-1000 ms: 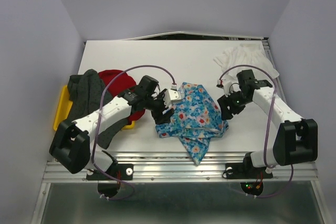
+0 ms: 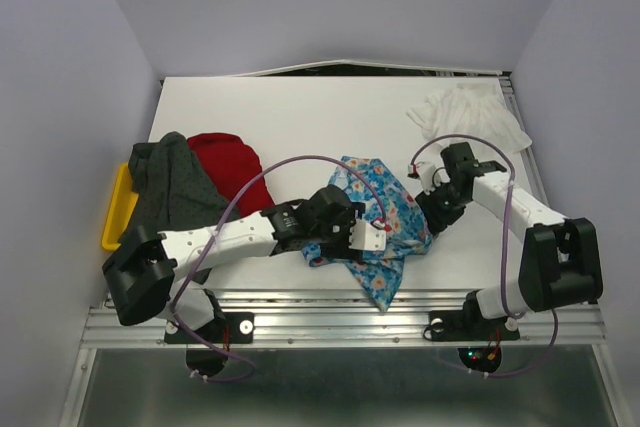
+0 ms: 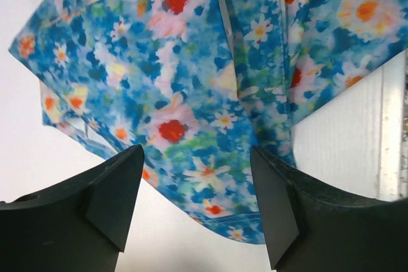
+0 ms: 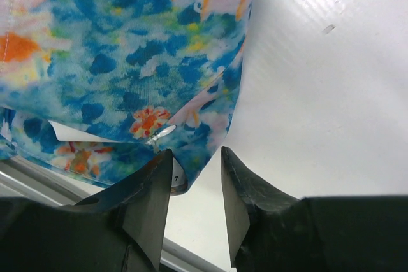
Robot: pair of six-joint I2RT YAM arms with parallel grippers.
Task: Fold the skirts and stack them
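The blue floral skirt lies crumpled and partly doubled over at the front middle, a tail hanging over the table's front edge. My left gripper hovers open above it, with folded layers in view beneath. My right gripper is partly open and empty over a bottom corner of the skirt at its right side, the cloth edge at the left fingertip; bare white table shows beyond it.
Dark green and red cloths lie over a yellow tray at left. White cloth lies at back right. The back middle of the table is clear.
My left arm has swung right and toward the front over the skirt. My right gripper has lowered slightly onto the skirt's right edge. The skirt's front tail has shifted slightly.
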